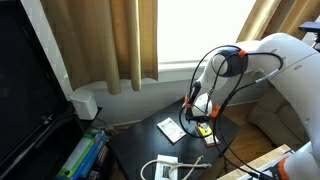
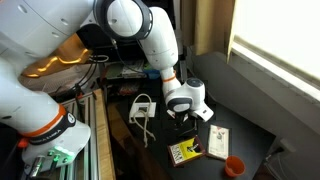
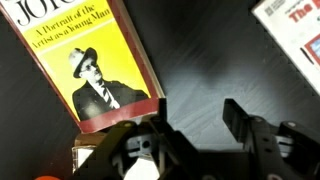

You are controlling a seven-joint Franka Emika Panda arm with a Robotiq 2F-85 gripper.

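Note:
My gripper hangs over the dark table, its fingers apart with only bare tabletop showing between them. To its left in the wrist view lies a yellow paperback (image 3: 100,65) with a red border and a man in a hat on the cover. A white-covered book (image 3: 297,35) is partly in view at the upper right. In exterior view 2 the gripper's lower end is close to the yellow paperback (image 2: 187,151), and the white book (image 2: 217,140) lies beside it.
An orange cup (image 2: 234,166) stands near the white book. A white power strip with a cable (image 1: 166,167) lies on the table, away from the gripper. Several books (image 1: 87,155) are stacked at the left in exterior view 1.

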